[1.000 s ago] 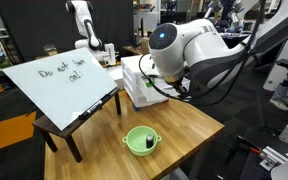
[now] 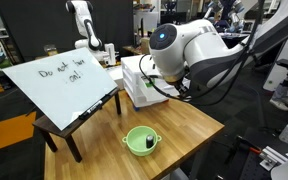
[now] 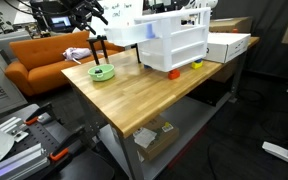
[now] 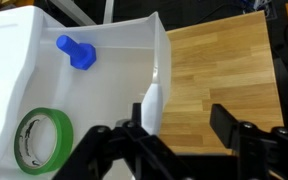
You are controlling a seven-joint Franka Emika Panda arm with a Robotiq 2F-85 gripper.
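Observation:
In the wrist view my gripper stands open, its two dark fingertips apart. The rim of an open white drawer (image 4: 109, 80) runs up beside the left finger, and bare wood lies below the gap. Inside that drawer are a blue knob-shaped piece (image 4: 76, 51) and a green tape roll (image 4: 44, 140). A green bowl (image 2: 130, 141) on the table holds a small dark object (image 2: 151, 142). The white arm (image 2: 169, 50) hides my fingertips in exterior view 1.
The drawer belongs to a white storage unit (image 3: 179, 38) on the wooden table (image 3: 149, 98). Small red and yellow items (image 3: 174, 74) lie by its base. A tilted whiteboard (image 2: 64, 85) stands at the left. The table's front stretch is mostly bare.

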